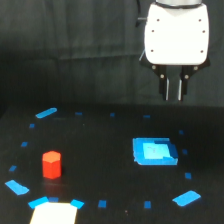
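Note:
My gripper (173,97) hangs at the upper right of the camera view, under a white hand housing (177,36). Its two thin fingers are apart, with nothing visible between them. A small red block (52,165) rests on the dark table at the left, well away from the gripper. Below the gripper and slightly to its left lies a blue-edged square (138,151) with a pale patch (157,151) inside. Whether that square is a shallow tray or taped flat is hard to tell.
Strips of blue tape (17,187) and small blue marks dot the black table. A pale object (53,214) is cut off at the bottom left edge. A dark curtain (70,50) closes off the back. Bare table lies between the red block and the blue square.

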